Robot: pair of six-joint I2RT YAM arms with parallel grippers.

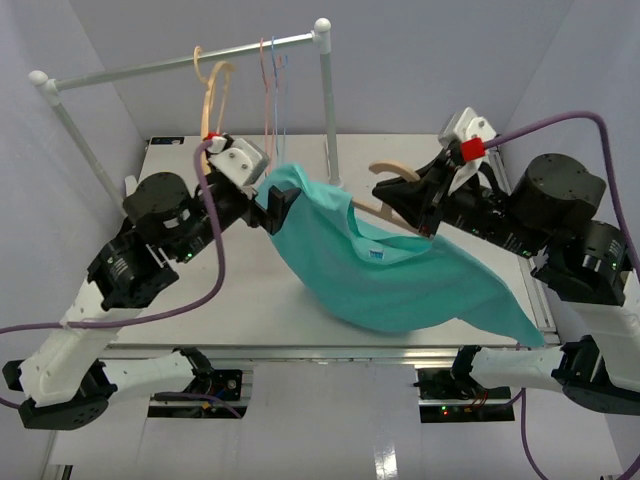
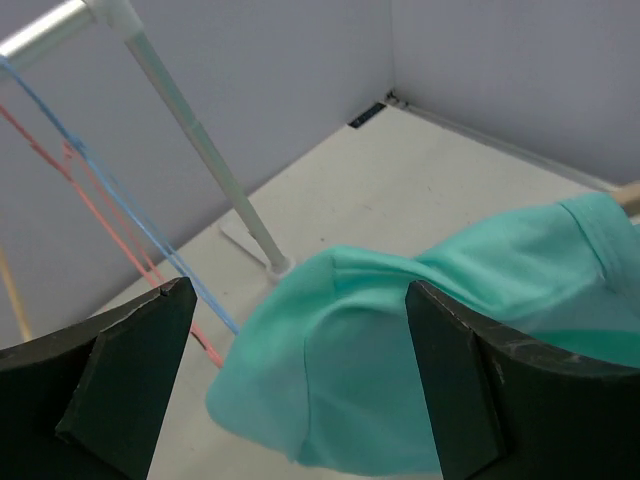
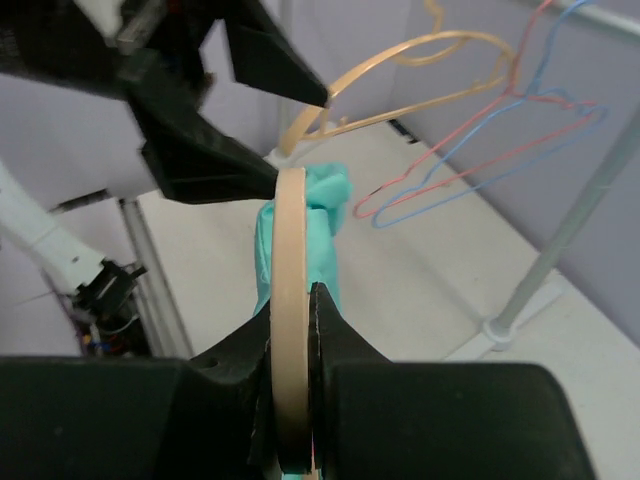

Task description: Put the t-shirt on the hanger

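The teal T-shirt [image 1: 380, 280] hangs draped from a wooden hanger [image 1: 385, 208], whose arm runs inside it toward the centre. My right gripper [image 1: 415, 205] is shut on that hanger, which stands upright between its fingers in the right wrist view [image 3: 290, 320]. My left gripper [image 1: 268, 210] stands open at the shirt's upper left end; in the left wrist view the cloth [image 2: 320, 360] lies beyond and between the parted fingers, apparently not gripped.
A white rack [image 1: 180, 62] at the back left carries one wooden hanger [image 1: 208, 110] and pink and blue hangers [image 1: 266, 90], close behind my left gripper. The table [image 1: 190, 300] is mostly clear.
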